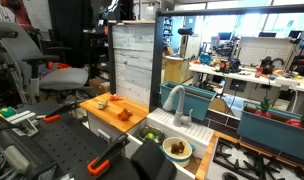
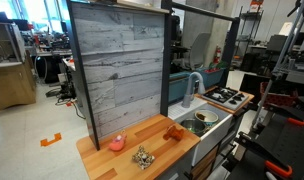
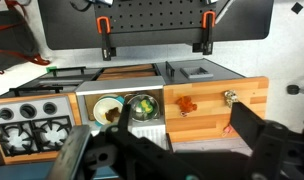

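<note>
Seen from above in the wrist view, my gripper has its two dark, blurred fingers [image 3: 100, 148] spread wide apart. Nothing shows between them. Below lies a wooden counter [image 3: 207, 123] bearing an orange item [image 3: 186, 103], a crumpled yellowish item [image 3: 231, 97] and a pinkish-red item [image 3: 229, 130] at its edge. Left of the counter, the sink [image 3: 157, 132] holds a metal pot [image 3: 144, 107] with green and yellow contents, and a pale bowl [image 3: 109, 108] with something brown in it. None of these touches the fingers.
A stove [image 1: 252, 160] adjoins the sink. The faucet [image 1: 175, 98] rises behind it, and a tall white plank panel [image 2: 122, 75] walls the counter's back. A black table [image 1: 62, 145] with orange clamps [image 1: 99, 166] stands on the near side. Some wood between the small items is bare.
</note>
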